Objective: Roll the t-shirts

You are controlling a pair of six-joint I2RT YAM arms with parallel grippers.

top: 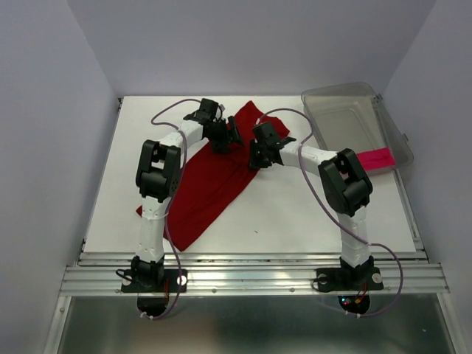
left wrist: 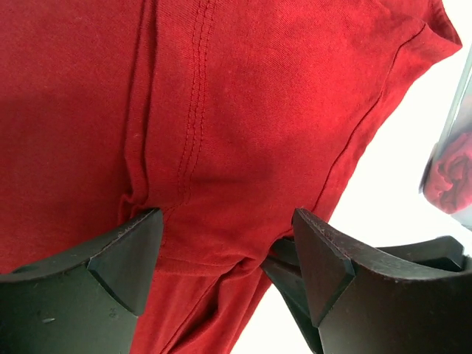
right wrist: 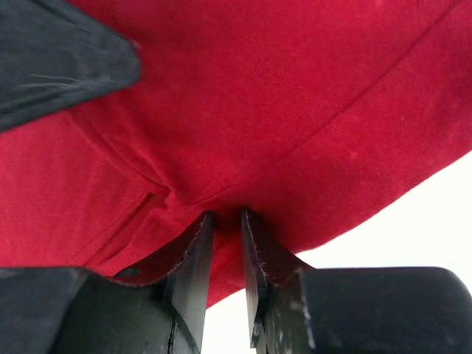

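Note:
A red t-shirt [top: 210, 195] lies in a long diagonal strip across the white table, its far end spread wider, with a stitched hem showing in the left wrist view. Over its upper part, my left gripper is open, its fingers wide apart and cloth beneath the gap. Close by on the right edge of the shirt is my right gripper. Only a narrow gap separates its fingertips, which are down at the cloth; whether any fabric is pinched there is unclear. One dark finger of the left gripper shows at the upper left of the right wrist view.
A clear plastic bin [top: 343, 122] stands at the back right, with a rolled red cloth [top: 376, 159] at its near end. White table [top: 295, 221] is bare at front right and along the left. Both grippers are close together.

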